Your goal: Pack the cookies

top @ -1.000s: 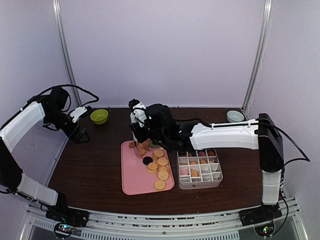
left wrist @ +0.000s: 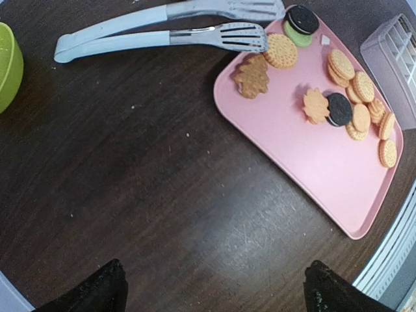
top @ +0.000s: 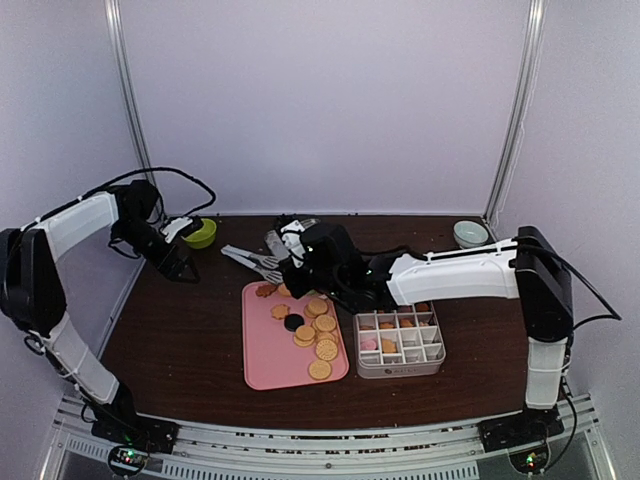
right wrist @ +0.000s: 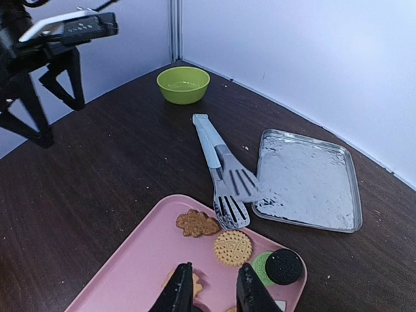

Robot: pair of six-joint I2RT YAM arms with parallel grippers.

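Cookies lie on the pink tray [top: 270, 355]: round pale ones [left wrist: 281, 51], dark ones [right wrist: 283, 266], a brown tree-shaped one [right wrist: 196, 223]. Beside it a compartment box [top: 398, 365] holds some cookies. Blue-handled tongs [right wrist: 207, 140] lie behind the tray, heads by its far edge. My left gripper hangs open and empty over the table, left of the tray. My right gripper is above the tray's far part; its fingers are a little apart, and what, if anything, is between them cannot be made out.
A green bowl [right wrist: 182, 92] stands at back left, a white bowl [top: 470, 233] at back right. A metal tray [right wrist: 305, 182] lies behind the tongs. The table's front left is clear.
The tongs, earlier over the pink tray under my right gripper, now lie behind it. My right gripper has shifted slightly right; my left arm has moved slightly right.
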